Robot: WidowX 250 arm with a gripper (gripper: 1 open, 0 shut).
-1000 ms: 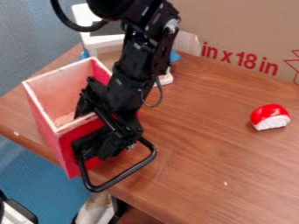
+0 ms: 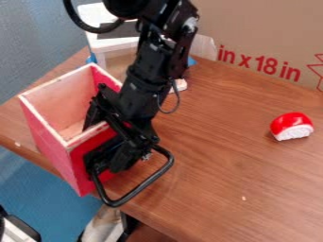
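A black robot arm reaches down from the top over an open pink box at the table's left edge. The gripper is down at the box's right side, partly inside it, and the right part of the box's interior is hidden behind it. Whether its fingers hold anything cannot be seen. A red and white object lies alone on the right of the table.
Pale containers with a bit of blue stand at the back behind the arm. A cardboard panel rises along the back. The wooden table is clear in the middle and front right.
The arm and gripper have shifted very slightly at the box, and the box has shifted and turned slightly with them; otherwise the scene looks the same.
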